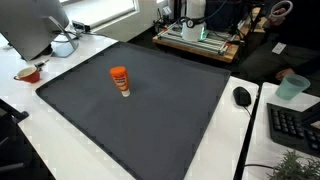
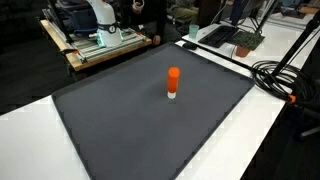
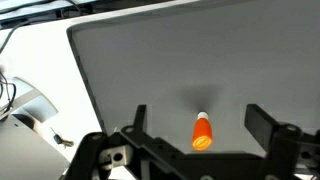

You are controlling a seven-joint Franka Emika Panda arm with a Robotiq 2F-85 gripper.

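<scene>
A small orange bottle with a white lower end (image 1: 120, 80) stands upright on the dark grey mat (image 1: 150, 125). In exterior view 2, the orange bottle (image 2: 173, 82) is on the far half of the mat, with clear surface around it. In the wrist view my gripper is open, its two dark fingers spread wide. The orange bottle (image 3: 202, 131) appears in the gap between them, nearer the lower edge, and neither finger seems to touch it. How high the gripper is above it I cannot tell. Neither exterior view shows my gripper.
A red cup (image 1: 29, 74) is by the left edge of the table. Beyond the mat are a black mouse (image 1: 242, 97), a keyboard (image 1: 294, 130) and a pale green cup (image 1: 292, 87). A coiled black cable (image 2: 280, 78) lies beside the mat. Most of the mat is bare.
</scene>
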